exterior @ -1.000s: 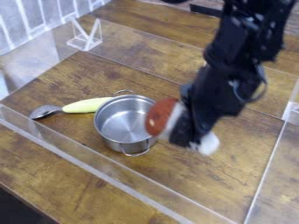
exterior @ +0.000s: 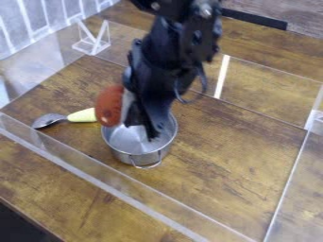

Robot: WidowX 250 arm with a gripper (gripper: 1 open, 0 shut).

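My dark gripper (exterior: 139, 106) hangs over the small metal pot (exterior: 139, 149), shut on a reddish-orange object (exterior: 109, 104) held at the pot's upper left. The gripper's body hides the back of the pot's rim. To the left of the pot lies a spoon (exterior: 49, 120) with a pale yellow handle (exterior: 81, 115), partly hidden behind the held object.
Clear acrylic walls (exterior: 151, 213) surround the wooden tabletop (exterior: 233, 165). The table to the right of the pot is clear. A pale, brick-patterned wall (exterior: 25, 24) stands at the back left.
My gripper has moved left from the right of the pot to over it, carrying the reddish object along. The pot and spoon look unmoved.
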